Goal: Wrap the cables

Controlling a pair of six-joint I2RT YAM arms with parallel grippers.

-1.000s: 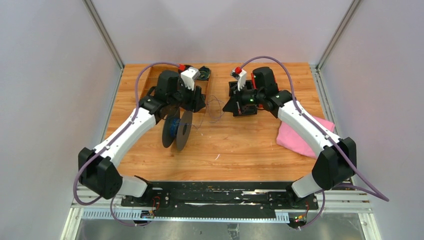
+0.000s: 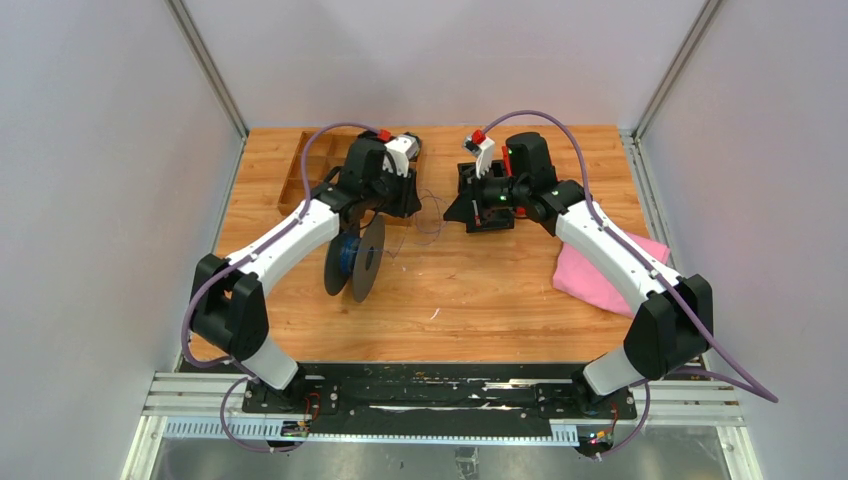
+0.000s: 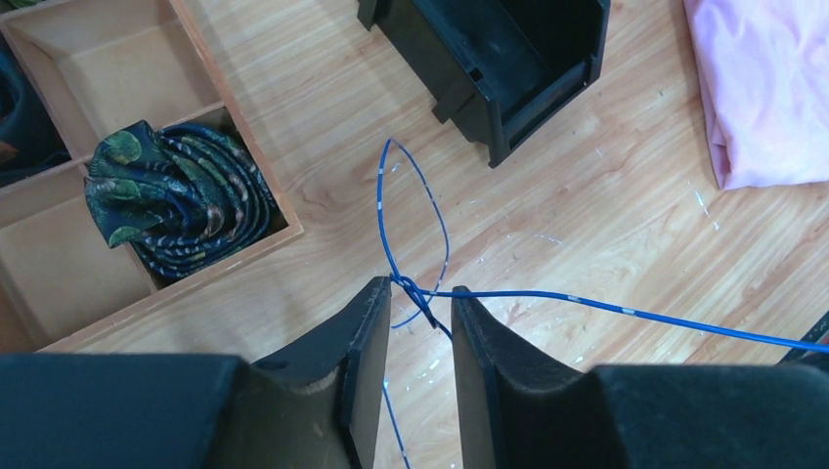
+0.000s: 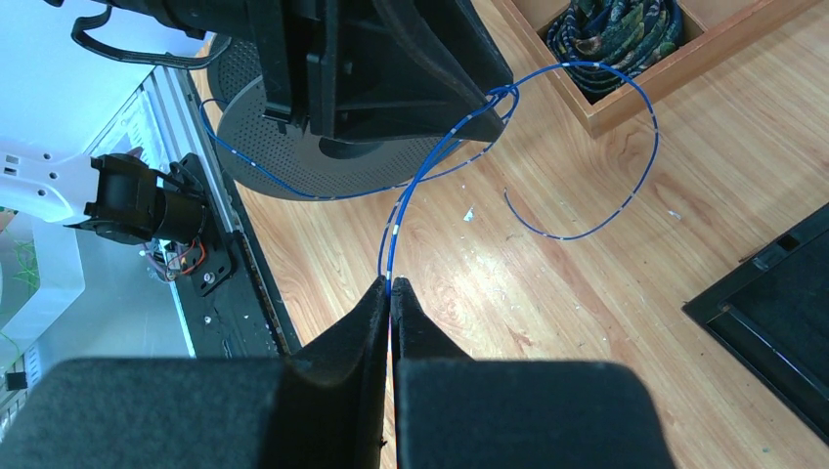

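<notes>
A thin blue cable forms a loose loop with a knot-like crossing. In the left wrist view, my left gripper is part open, with that crossing (image 3: 411, 293) at and between its fingertips; whether it grips is unclear. My right gripper is shut on the cable (image 4: 425, 166), which runs up from its tips to the left gripper. The cable spool (image 2: 365, 260) stands below the left arm, with cable trailing from it.
A wooden compartment box (image 3: 166, 265) holding dark patterned cloth is at the back left. A black tray (image 3: 469, 88) sits behind the right gripper, and a pink cloth (image 2: 600, 280) lies at right. The front middle table is mostly clear.
My left gripper has moved right, toward the right gripper and the cable crossing. The right arm looks still.
</notes>
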